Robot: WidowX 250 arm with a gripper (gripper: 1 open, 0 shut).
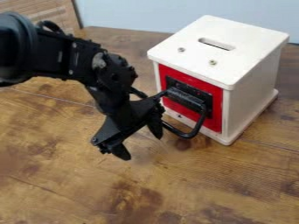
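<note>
My black gripper (138,140) hangs over the wooden table, left of the white box (219,52), its fingers apart and pointing down, with nothing seen between them. The box has a red front panel (216,122) holding a black fitting (187,98). A black bent handle or tube (187,134) runs from that fitting down toward my gripper, partly behind it; whether it touches the gripper is unclear.
The bare wooden table (140,192) is free in the foreground and to the right. A light wooden board (33,91) lies at the back left, behind the arm. A pale wall stands at the back.
</note>
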